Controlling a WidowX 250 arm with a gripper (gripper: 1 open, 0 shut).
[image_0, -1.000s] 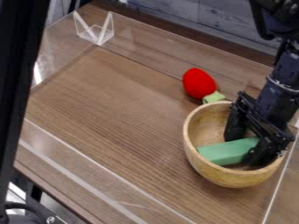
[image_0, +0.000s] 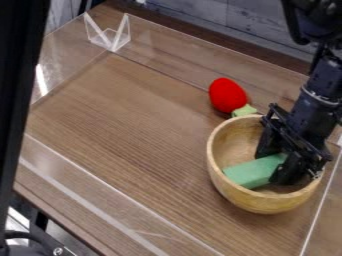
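A wooden bowl (image_0: 259, 200) sits at the right of the table, holding a green block (image_0: 249, 172). The black gripper (image_0: 278, 158) reaches down into the bowl from the upper right, its fingers shut on the green block, partly hiding it. A red object (image_0: 227, 95) with a small green piece below it lies just behind the bowl.
The wooden table (image_0: 120, 140) is clear across its middle and left. A clear plastic frame (image_0: 110, 34) stands at the far back left. A wall runs along the back, and a dark shape fills the left edge.
The gripper has shifted slightly within the bowl, and the green block is a little tilted compared with a second ago. The other objects have stayed put.
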